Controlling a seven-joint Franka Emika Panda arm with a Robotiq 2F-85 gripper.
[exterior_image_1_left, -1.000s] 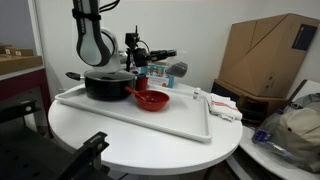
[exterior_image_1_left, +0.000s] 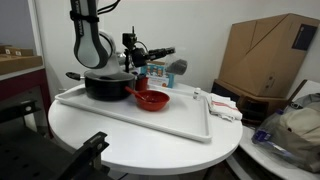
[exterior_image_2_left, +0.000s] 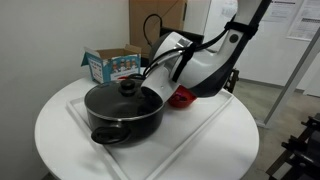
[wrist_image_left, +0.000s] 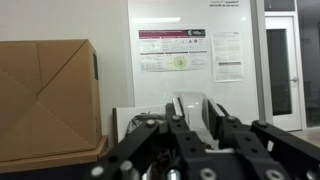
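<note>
My gripper (exterior_image_1_left: 164, 52) is above the far side of the white tray (exterior_image_1_left: 190, 123), pointing right. It is shut on a grey object (exterior_image_1_left: 179, 66) that sticks out past the fingertips; what it is cannot be made out. In the wrist view, something pale (wrist_image_left: 195, 112) shows between the black fingers. A red bowl (exterior_image_1_left: 152, 101) with a red utensil in it sits on the tray below. To its left stands a black pot (exterior_image_1_left: 104, 88) with its lid on. The arm hides the gripper in exterior view 2.
A blue and red box (exterior_image_2_left: 113, 65) stands behind the pot. Folded cloths (exterior_image_1_left: 224, 107) lie on the table's right side, near a small white item (exterior_image_1_left: 196, 93). The tray's right half is bare. Cardboard boxes (exterior_image_1_left: 268, 55) stand beyond the table.
The grey object has shifted slightly, now a touch higher in the view. The bowl, pot and tray have not moved.
</note>
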